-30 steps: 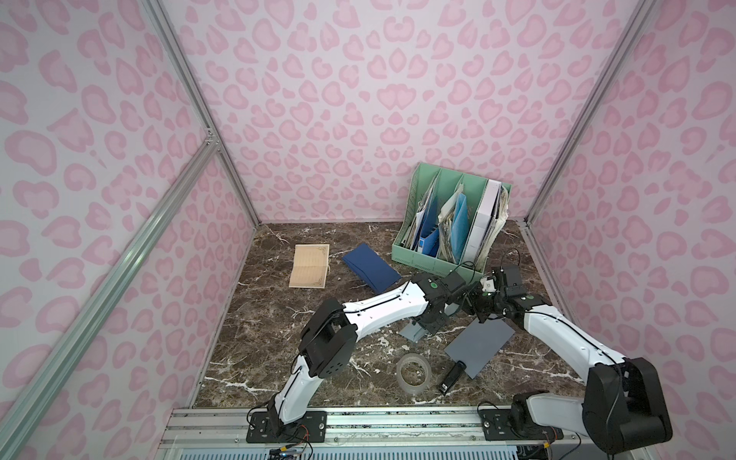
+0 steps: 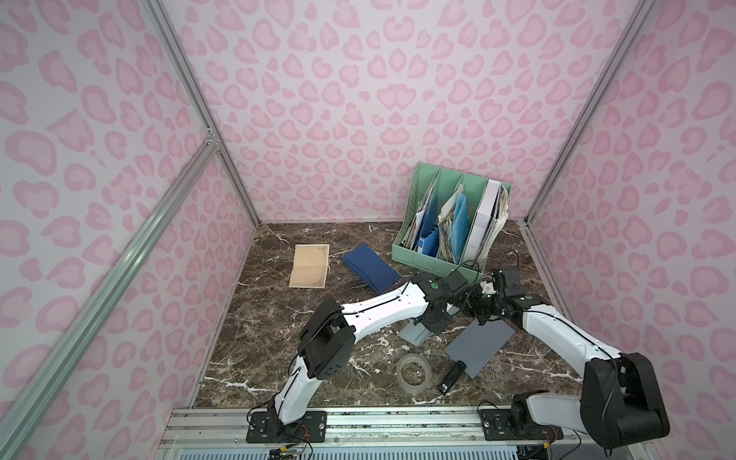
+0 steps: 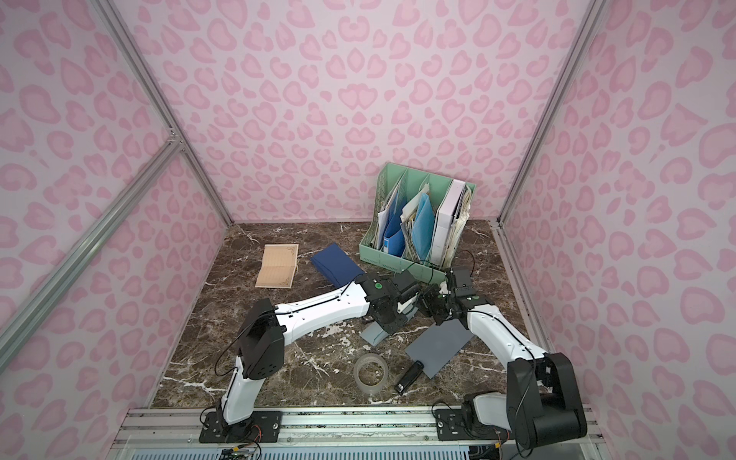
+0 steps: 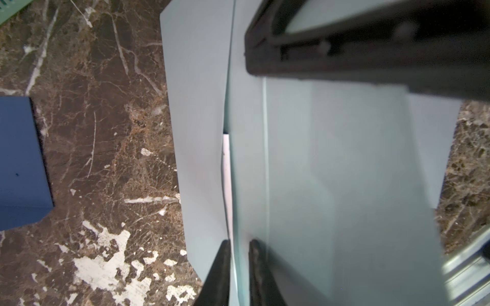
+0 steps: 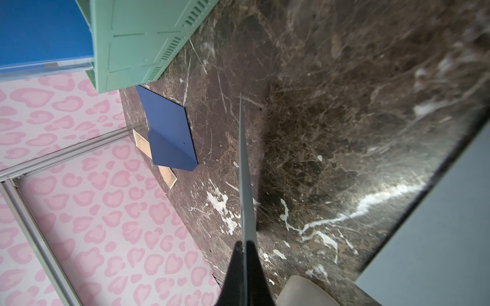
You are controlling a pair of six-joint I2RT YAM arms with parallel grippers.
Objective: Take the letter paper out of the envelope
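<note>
A light grey-blue envelope (image 2: 414, 332) is held up at front centre right, mostly hidden behind the arms in the top views. The left wrist view shows its face (image 4: 331, 168) and a slit with a pale pink strip of paper (image 4: 227, 173) inside. My left gripper is shut at that slit; whether anything is pinched between its fingertips is unclear. My right gripper is shut on the thin envelope, which appears edge-on (image 5: 245, 178) in the right wrist view.
A green file organiser (image 2: 406, 257) stands at back right. A blue folder (image 2: 369, 265) and a beige sheet (image 2: 309, 266) lie to the left. A grey board (image 2: 481, 345), black tool (image 2: 451, 378) and tape roll (image 2: 414, 383) lie at the front.
The arms have shifted very slightly around the envelope; otherwise little differs in the top left view.
</note>
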